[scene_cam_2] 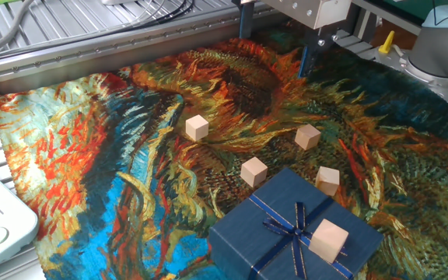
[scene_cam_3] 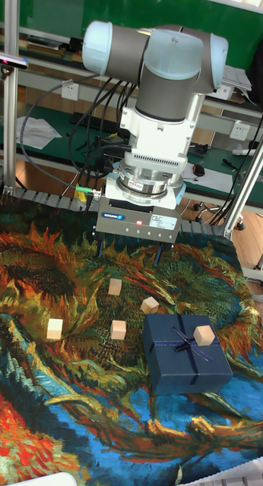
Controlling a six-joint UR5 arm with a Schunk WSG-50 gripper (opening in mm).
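Note:
A dark blue gift box (scene_cam_2: 243,225) with a ribbon bow lies on the patterned cloth. One wooden cube (scene_cam_2: 329,240) rests on its lid, beside the bow. Loose on the cloth are other plain cubes: one farthest left (scene_cam_2: 197,127), one at the back (scene_cam_2: 308,137), one in the middle (scene_cam_2: 253,172) and one close behind the box (scene_cam_2: 327,180). My gripper (scene_cam_3: 129,251) hangs behind the cubes, its two fingers wide apart and nothing between them. In exterior view 2 only its lower part shows, at the top edge.
Under everything spreads a painted cloth (scene_cam_2: 68,155), bare over its left side. A metal rail (scene_cam_2: 131,54) runs along the back left. At the lower left a white device (scene_cam_2: 2,222) juts in. The arm's base and a yellow cone (scene_cam_2: 386,43) stand at the upper right.

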